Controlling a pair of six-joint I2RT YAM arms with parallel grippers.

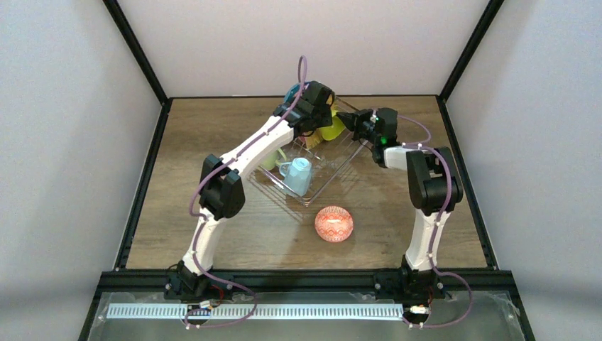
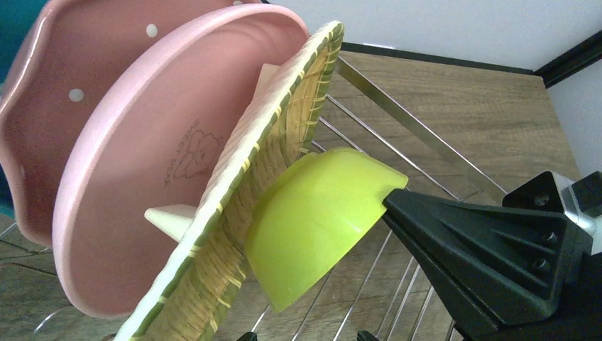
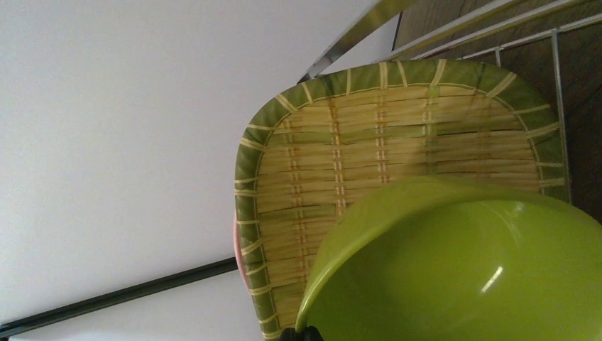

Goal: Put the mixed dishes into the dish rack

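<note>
A lime-green bowl [image 2: 319, 220] stands tipped on its side within the wire dish rack [image 1: 323, 190], close against a woven bamboo tray [image 3: 397, 135]. My right gripper is shut on the bowl's thin rim. Seen from the left wrist, the right gripper's black fingers [image 2: 483, 263] meet the bowl's right edge. My left gripper hangs over the rack with its tips apart and nothing between them. Behind the tray lean a pink plate [image 2: 135, 163] and a pink dotted dish [image 2: 42, 142]. A patterned red bowl [image 1: 334, 224] lies on the table in front of the rack.
A light blue mug [image 1: 298, 177] and a pale green cup [image 1: 270, 160] occupy the rack's near end. Something teal [image 2: 18, 42] is behind the pink dishes. Both arms are close together over the rack's far end. Bare table [image 1: 383, 234] lies at the front right.
</note>
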